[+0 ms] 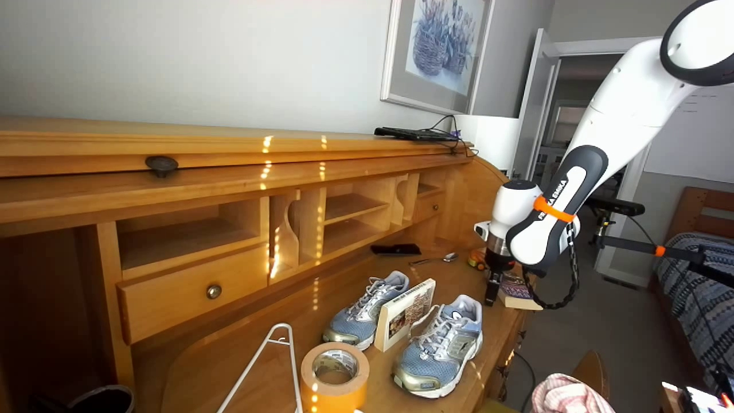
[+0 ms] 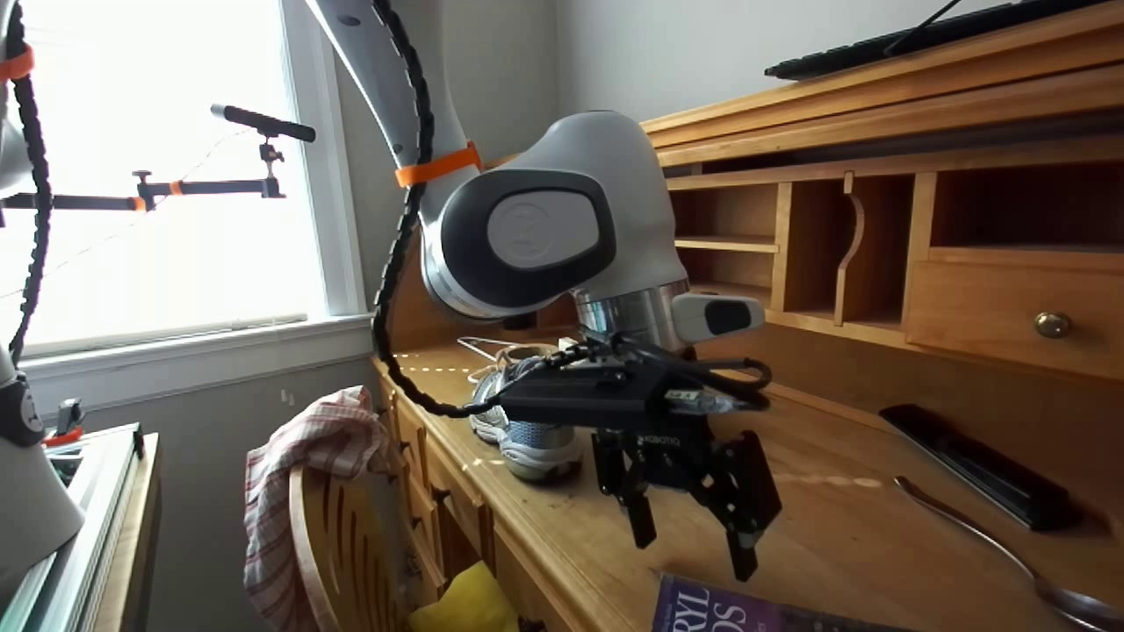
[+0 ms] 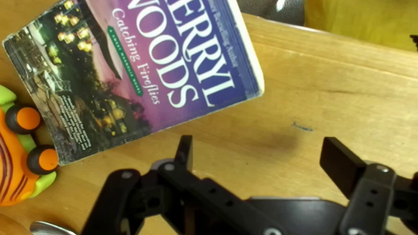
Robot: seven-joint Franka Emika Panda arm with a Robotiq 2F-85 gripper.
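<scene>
In the wrist view, the purple paperback "Catching Fireflies" (image 3: 156, 58) lies flat on the wooden desk, near its front edge. My gripper is open, its two black fingers wide apart with only bare desk visible between them. The second exterior view has the gripper (image 2: 695, 555) pointing down beside the book (image 2: 727, 611), on the side toward the shoes. From the first exterior view, the gripper (image 1: 491, 302) is low at the desk's far end, partly covering the book (image 1: 517, 296). Whether a fingertip touches the book or desk is unclear.
An orange toy (image 3: 15, 156) sits against or very close to the book's end. A spoon (image 2: 990, 537) and a black case (image 2: 980, 463) lie toward the cubbies. Blue shoes (image 1: 444, 347) with a box-like frame (image 1: 404, 315) between them, plus a tape roll (image 1: 335, 378), occupy the nearer desk.
</scene>
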